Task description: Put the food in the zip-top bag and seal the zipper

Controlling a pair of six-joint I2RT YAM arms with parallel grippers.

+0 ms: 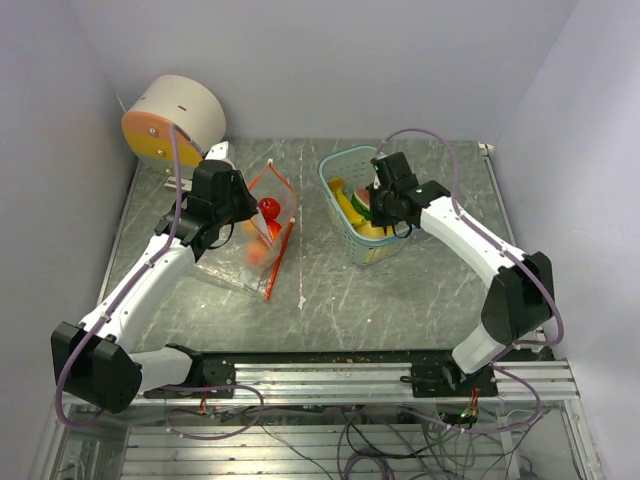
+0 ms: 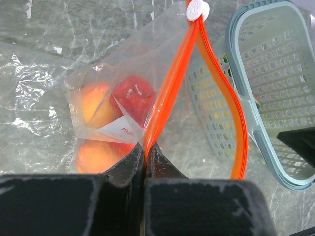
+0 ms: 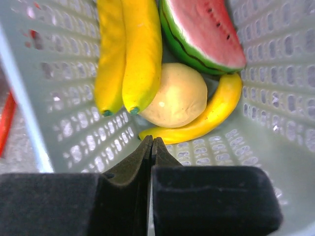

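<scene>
The clear zip top bag (image 1: 230,268) lies at the left of the table, its orange zipper edge (image 2: 170,91) spread at the mouth, a white slider (image 2: 198,10) at one end. Red and orange-yellow round foods (image 2: 134,96) show inside it. My left gripper is shut on the zipper edge. The pale green basket (image 1: 352,160) holds yellow bananas (image 3: 141,54), a watermelon slice (image 3: 209,29) and a round tan food (image 3: 179,96). Over the basket, my right gripper is shut, nothing showing between its fingers, its tips near the lowest banana.
A white and orange rounded object (image 1: 180,115) stands at the back left behind the left arm. Bare table (image 1: 380,310) lies in front of the basket. The basket's walls rise around the right gripper.
</scene>
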